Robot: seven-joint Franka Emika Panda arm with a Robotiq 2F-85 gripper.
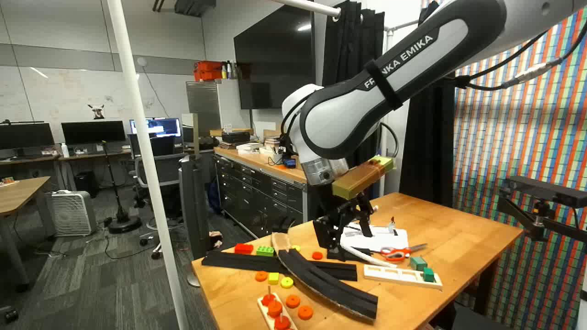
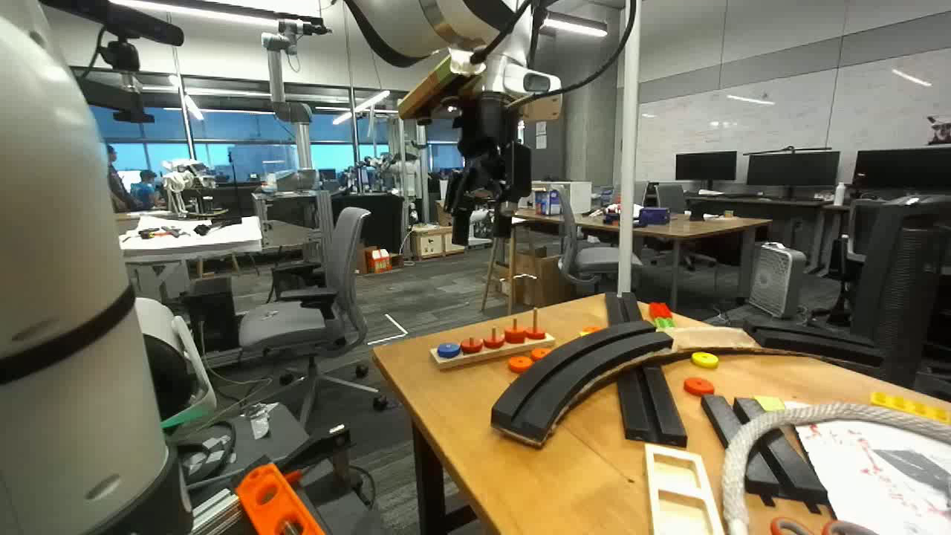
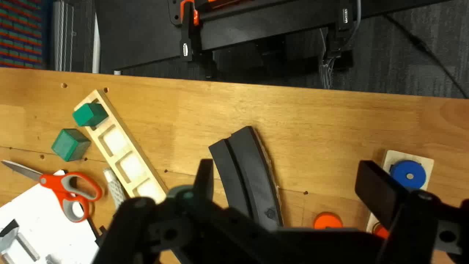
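Observation:
My gripper is open above the table, with nothing between its fingers; in the second exterior view the gripper (image 2: 486, 218) hangs well clear of the tabletop. Below it in the wrist view lies a curved black track piece (image 3: 246, 171). To the right, partly behind a finger, is a wooden peg base with a blue ring (image 3: 409, 173) on it. An orange ring (image 3: 327, 220) rests loose beside that base. On the left, a slotted wooden tray (image 3: 124, 151) holds one green block (image 3: 90, 114), and another green block (image 3: 70, 144) sits outside it.
Orange-handled scissors (image 3: 74, 193) and a white sheet (image 3: 48, 228) occupy the left side. A straight black track (image 1: 242, 261) runs under the curved one. Loose yellow and orange rings (image 1: 292, 300) are scattered nearby. Bare wood shows along the table edge (image 3: 307, 114).

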